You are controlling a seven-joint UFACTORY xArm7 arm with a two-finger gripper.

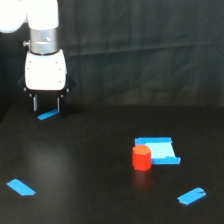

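Observation:
My gripper (46, 104) hangs at the back left, pointing down. Its two fingers stand apart, open, and nothing shows between them. Right of centre is a small red object (141, 157), many-sided or round in outline. It overlaps the left edge of a white square with a blue border (163, 150); whether it rests on the square or stands in front of it, I cannot tell. A wide stretch of dark surface separates the gripper from the red object.
Blue strips lie on the black table: one (48, 114) just below the gripper, another (20, 187) at the front left, a third (191, 196) at the front right. A dark curtain (140, 50) closes off the back. The table's middle is clear.

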